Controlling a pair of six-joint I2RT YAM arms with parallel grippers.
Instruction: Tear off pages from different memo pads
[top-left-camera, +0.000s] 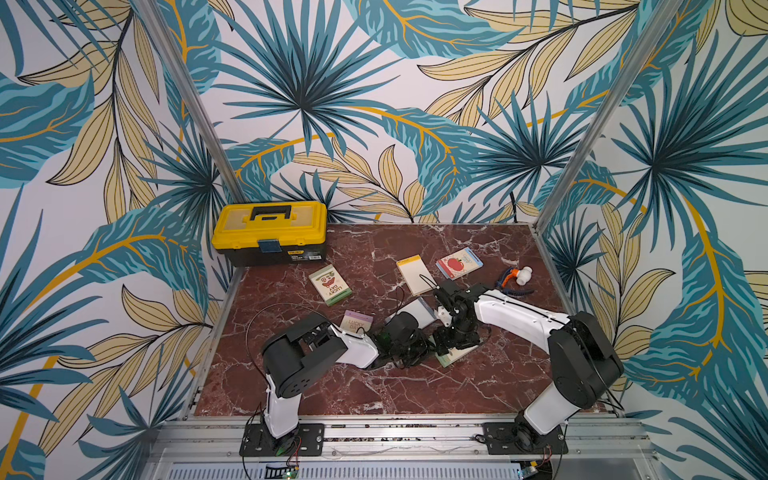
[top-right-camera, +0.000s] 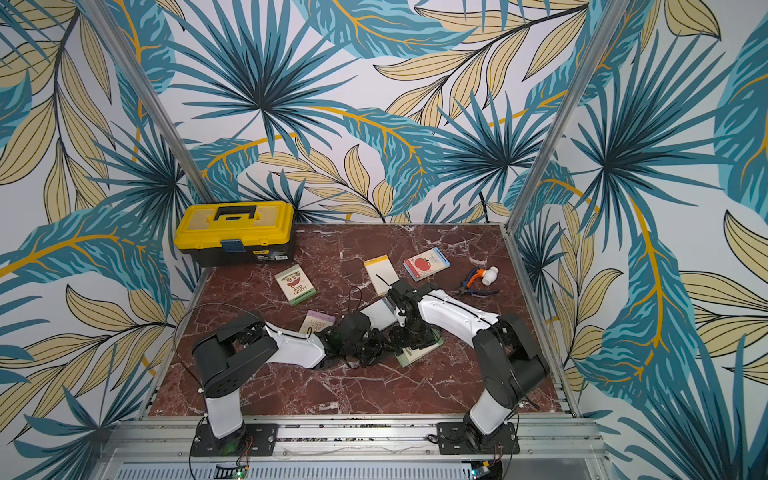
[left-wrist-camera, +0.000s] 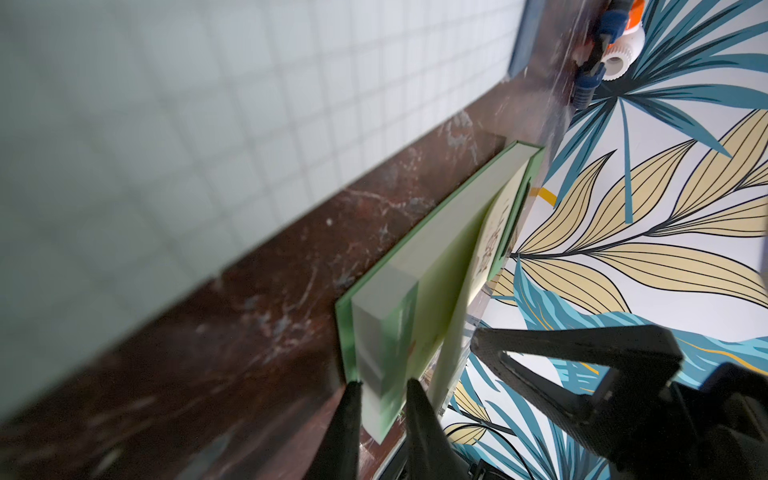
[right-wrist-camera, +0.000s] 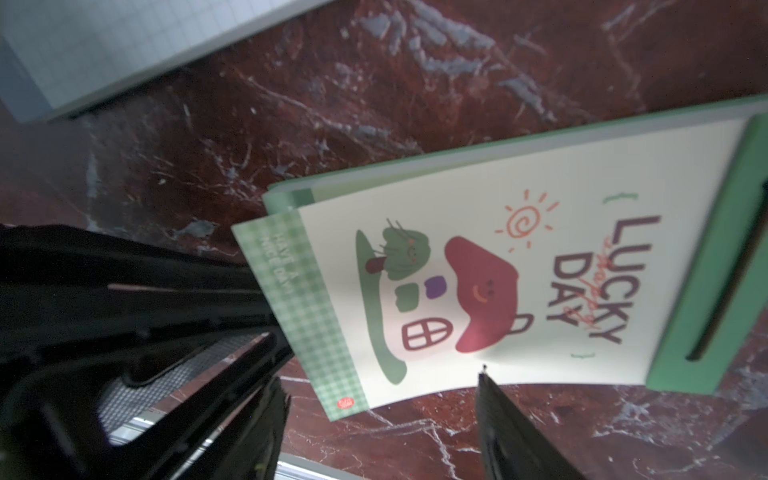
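Note:
A green-backed "Lucky Day" memo pad (right-wrist-camera: 720, 320) lies on the table, mostly covered by the arms in both top views. Its printed top page is raised at the checked end, bowed clear of the sheets below, as the left wrist view also shows. My left gripper is part open at that raised end. The pad's corner shows behind its gap, and the page edge is by one finger; whether it sits between the fingers is unclear. My right gripper is open above the pad's near long side, with nothing gripped.
A gridded pad (top-left-camera: 417, 310) lies just behind. Other memo pads are the purple one (top-left-camera: 357, 321), the brown-green one (top-left-camera: 330, 285), the orange-topped one (top-left-camera: 414, 275) and the blue-edged one (top-left-camera: 459, 262). Pliers (top-right-camera: 477, 289) and a yellow toolbox (top-left-camera: 270, 232) stand farther back. The front table is clear.

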